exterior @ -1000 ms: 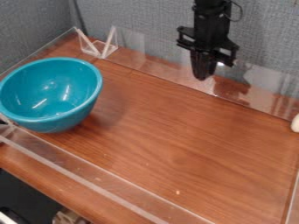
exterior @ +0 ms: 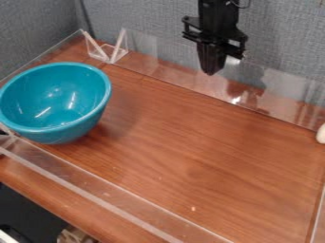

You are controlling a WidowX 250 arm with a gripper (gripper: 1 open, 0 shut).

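My black gripper [exterior: 212, 61] hangs at the top centre of the camera view, in front of the grey wall and above the back edge of the wooden table [exterior: 203, 161]. It appears shut, with nothing visible between its fingers. A large turquoise bowl [exterior: 53, 102] stands at the left of the table, apart from the gripper. The bowl looks empty.
A clear plastic brace [exterior: 105, 49] is at the back left. Clear plastic walls border the table. A white object [exterior: 320, 133] is cut off at the right edge. The middle and right of the table are bare.
My gripper has moved a little to the left over the last second. The bowl and the other objects have not moved.
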